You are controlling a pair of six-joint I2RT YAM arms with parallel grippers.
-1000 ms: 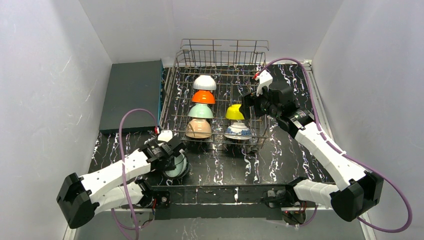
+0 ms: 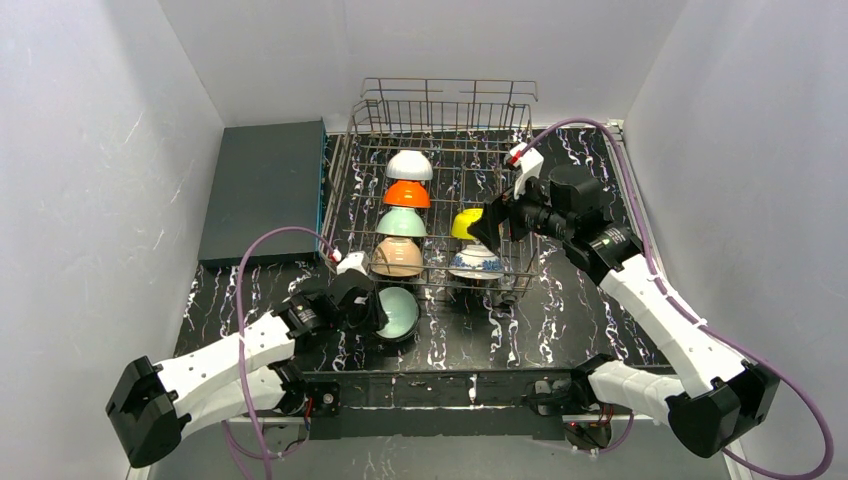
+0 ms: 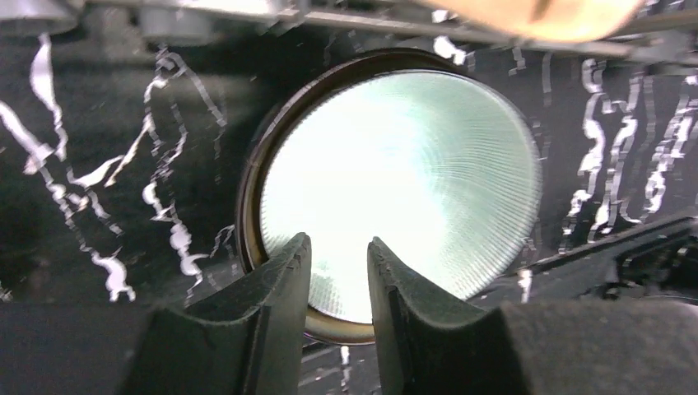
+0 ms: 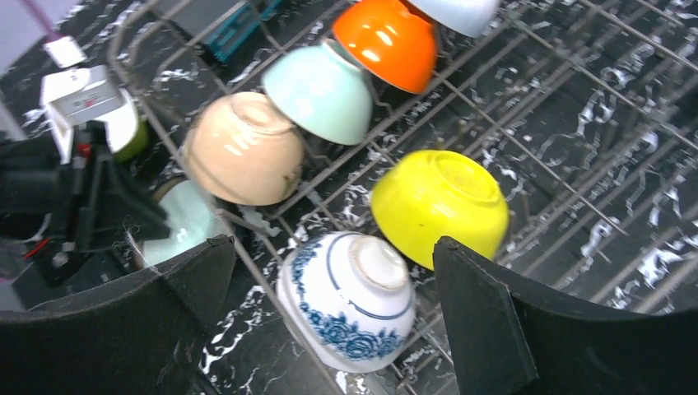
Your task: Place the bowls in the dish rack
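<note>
A pale celadon bowl (image 2: pixel 397 312) with a dark outside lies on the counter before the rack; my left gripper is over its near side, part open with a narrow gap. In the rack (image 2: pixel 340 175) stand white (image 2: pixel 409 164), orange (image 2: pixel 408 193), mint (image 2: pixel 402 221) and peach (image 2: pixel 398 256) bowls in one row, yellow (image 4: pixel 436 206) and blue-patterned (image 4: pixel 346 304) bowls in another. My right gripper hangs open above the rack's right side, with nothing held.
A dark flat box (image 2: pixel 260 185) lies left of the rack. Grey walls enclose the counter (image 2: pixel 550 320), which is clear at front right and beside the right arm.
The left gripper has moved up and right, and the celadon bowl now sits further right. The right gripper has shifted slightly toward the front.
</note>
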